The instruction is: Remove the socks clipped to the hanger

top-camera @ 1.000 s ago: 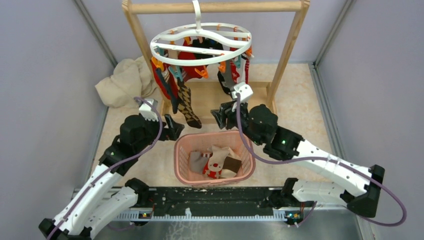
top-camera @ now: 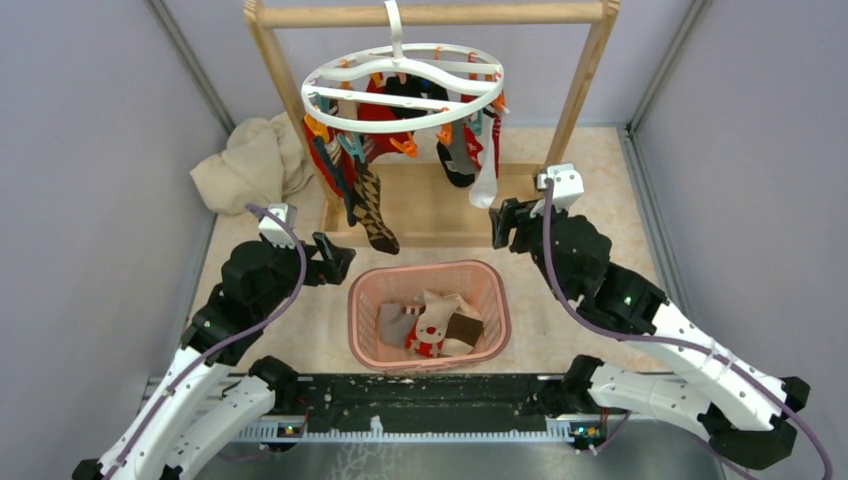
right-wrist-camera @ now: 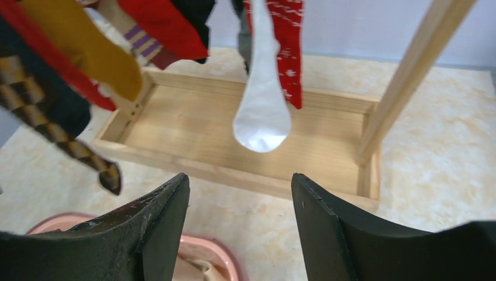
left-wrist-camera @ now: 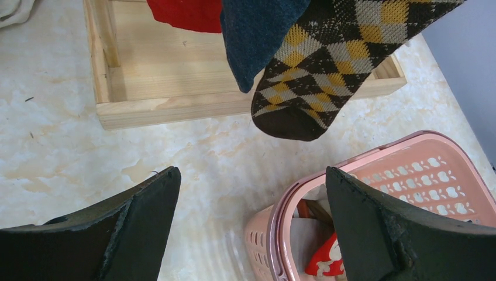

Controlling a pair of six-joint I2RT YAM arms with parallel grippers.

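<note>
Socks hang from clips on the white round hanger (top-camera: 402, 120). At its front left dangles a yellow-black argyle sock (left-wrist-camera: 327, 70), beside a dark blue one (left-wrist-camera: 257, 29). My left gripper (top-camera: 327, 260) is open below and left of these, empty. A white sock (right-wrist-camera: 261, 120) hangs at the right beside a red patterned one (right-wrist-camera: 289, 76). My right gripper (top-camera: 507, 222) stands open to the right of and lower in view than the white sock, empty. The pink basket (top-camera: 355, 315) holds several socks.
A wooden frame (top-camera: 580, 75) with a tray base carries the hanger. A beige cloth (top-camera: 245, 170) lies at the back left. Bare floor (top-camera: 570, 300) shows right of the basket; walls enclose both sides.
My right arm has moved right, away from the middle, uncovering the white sock in the top view. My left gripper has shifted slightly left.
</note>
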